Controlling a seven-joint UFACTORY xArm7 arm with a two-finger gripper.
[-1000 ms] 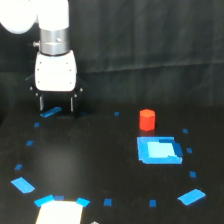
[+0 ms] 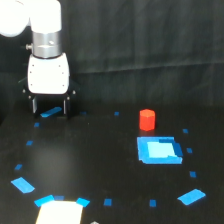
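My gripper [image 2: 51,108] points down at the left rear of the dark table. Its fingers [image 2: 67,104] stand wide apart, and I see nothing held between them. A small blue strip [image 2: 50,112] lies at or just below the fingertips; contact cannot be made out. To the right, a red six-sided block [image 2: 147,120] stands just behind a blue tray [image 2: 142,150] with a white inside.
Small blue tape marks are scattered over the table, with larger ones at front left [image 2: 22,185] and front right [image 2: 191,197]. A pale block [image 2: 60,212] is cut off by the bottom edge. The table's middle is clear.
My gripper has shifted a little to the left and slightly lower. The red block and the blue tray have stayed where they were.
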